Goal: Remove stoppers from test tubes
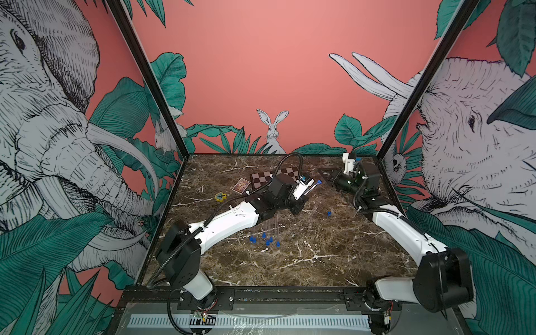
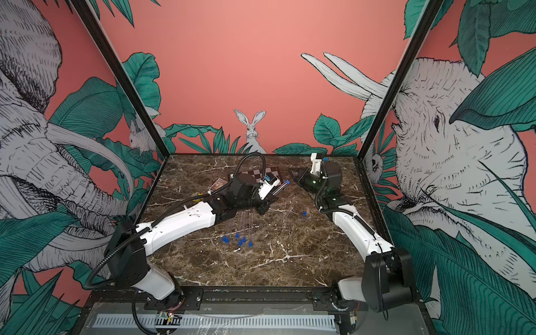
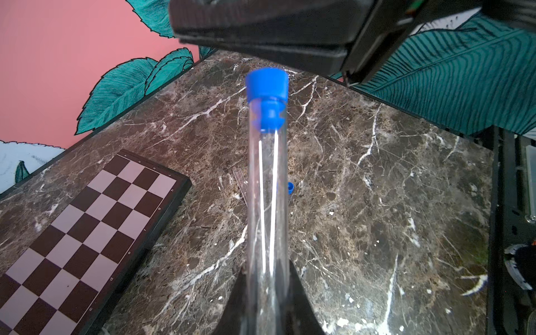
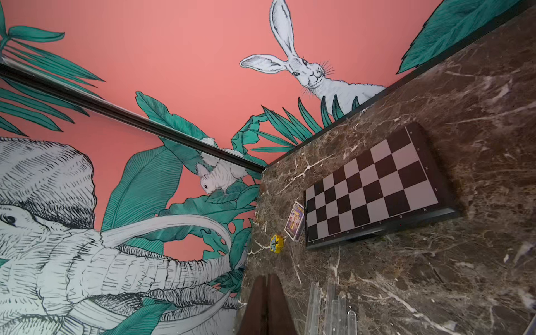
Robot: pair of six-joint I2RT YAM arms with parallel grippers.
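A clear test tube [image 3: 268, 201] stands upright in the left wrist view, its blue stopper [image 3: 267, 92] seated in the top. My left gripper is shut on the tube's lower part. Right above and behind the stopper are the dark fingers [image 3: 268, 25] of my right arm, apart from it. In the right wrist view my right gripper is shut with nothing between its fingertips. Both top views show the blue stopper [image 1: 319, 182] at the tube's end, just left of the right gripper [image 1: 323, 172].
Several clear tubes [image 4: 332, 312] lie on the marble table. Loose blue stoppers [image 1: 269, 241] are scattered at front centre, and a single stopper [image 1: 328, 213] sits apart. A checkerboard [image 4: 371, 189], a card [image 4: 294, 220] and a yellow item [image 4: 276, 243] occupy the back left.
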